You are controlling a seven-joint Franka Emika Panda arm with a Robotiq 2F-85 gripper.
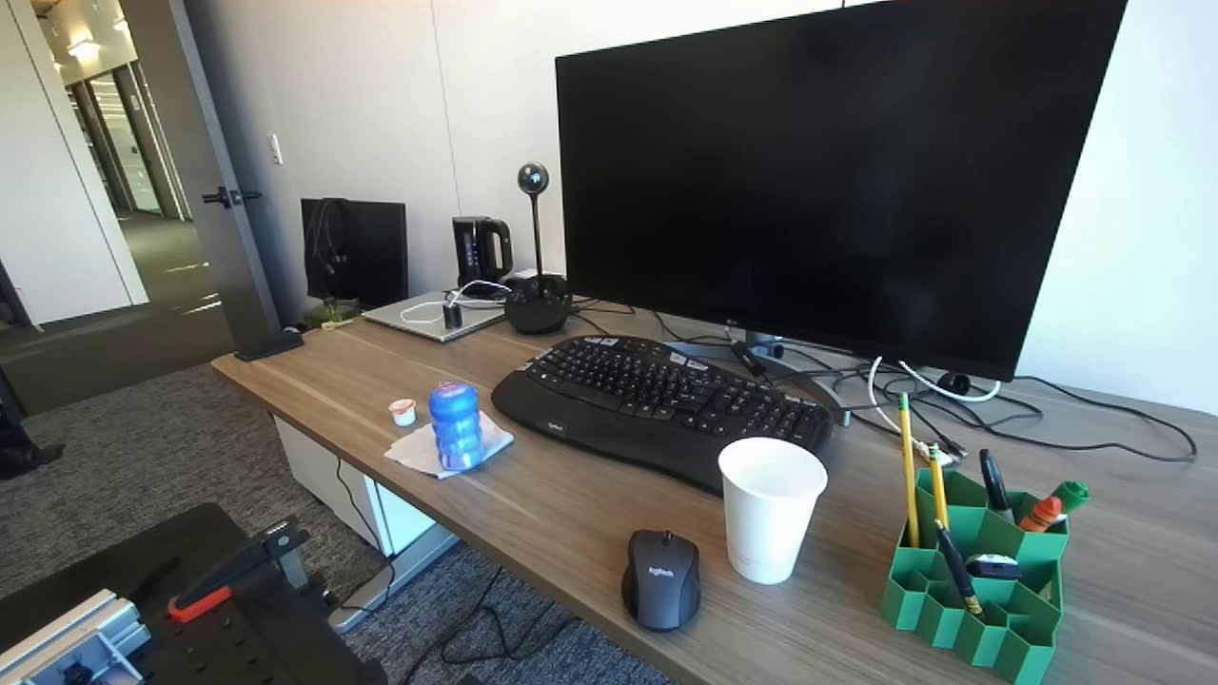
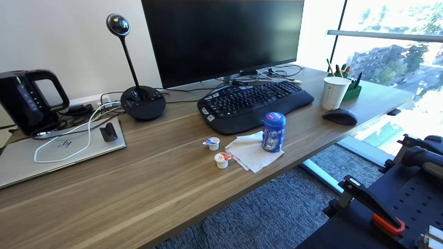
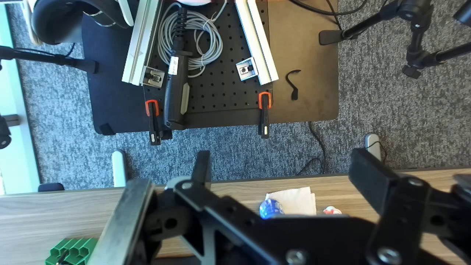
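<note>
In the wrist view my gripper is open, its fingers spread wide and nothing between them. Beyond the fingers, a blue gum bottle (image 3: 270, 208) shows on a white napkin (image 3: 294, 199). The same bottle (image 2: 274, 132) stands upright on the napkin (image 2: 249, 153) in exterior view 2. Beside it are two creamer cups, one with an orange-red lid (image 2: 222, 160) and one with a blue and white lid (image 2: 213, 143). A white paper cup (image 1: 772, 510) stands upright by the black mouse (image 1: 662, 580). Neither exterior view shows my gripper.
A black keyboard (image 1: 662, 400) lies before the large monitor (image 1: 822, 171). The green pen holder (image 1: 982, 571) stands at the right end. A laptop (image 2: 62, 149), kettle (image 2: 31, 99) and webcam stand (image 2: 143, 103) occupy the far left. Bare desk (image 2: 124, 195) lies left of the creamers.
</note>
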